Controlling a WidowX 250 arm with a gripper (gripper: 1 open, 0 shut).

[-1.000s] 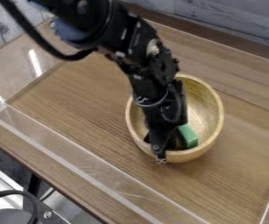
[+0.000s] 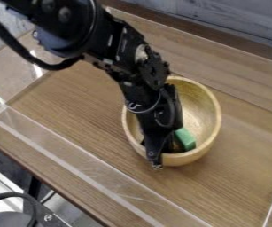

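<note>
A light wooden bowl sits on the wooden table, with a green object inside toward its right. My black gripper reaches down into the bowl's left front, beside the green object. The arm covers part of the bowl, and I cannot see clearly what, if anything, is between the fingers; the gripper looks shut.
The table is clear around the bowl, with strips of clear tape along its front left. A grey wall runs along the back. Dark hardware and cables lie off the front-left edge.
Over the last second my arm and the bowl have shifted slightly left. Little differs from a second ago.
</note>
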